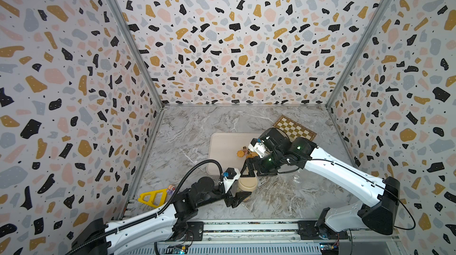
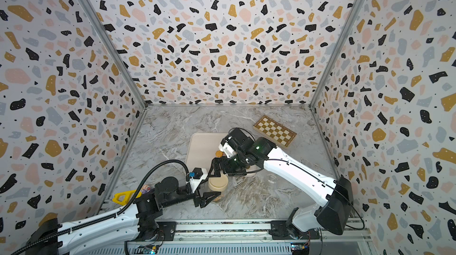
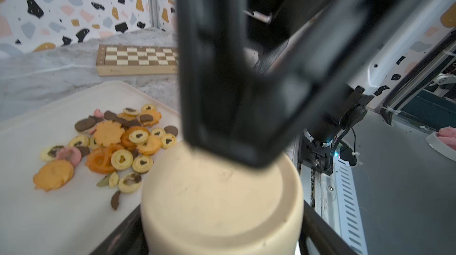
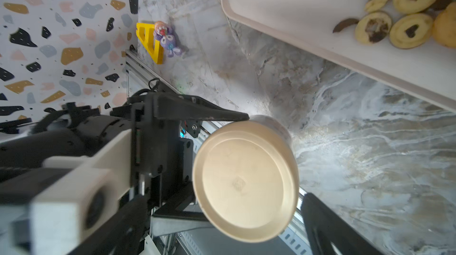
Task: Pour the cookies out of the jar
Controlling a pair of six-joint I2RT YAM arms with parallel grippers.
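The jar's beige lid [image 1: 248,184] is on top of the jar [image 4: 273,124], which stands at the front of the table, mostly hidden under the lid. My left gripper reaches in from the left with its fingers spread to either side of the jar; whether they touch it cannot be made out. Just behind and above the lid, my right gripper [image 1: 249,165] is open and empty, and a blurred dark finger [image 3: 228,88] of it crosses the left wrist view. A pile of cookies [image 3: 108,133] lies on the cream tray [image 3: 28,217].
A checkered board [image 1: 294,128] lies at the back right. At the left edge are a yellow frame [image 1: 152,198] and a small purple toy [image 4: 168,43]. Bare marble extends left of the tray. Both arms crowd the space around the jar.
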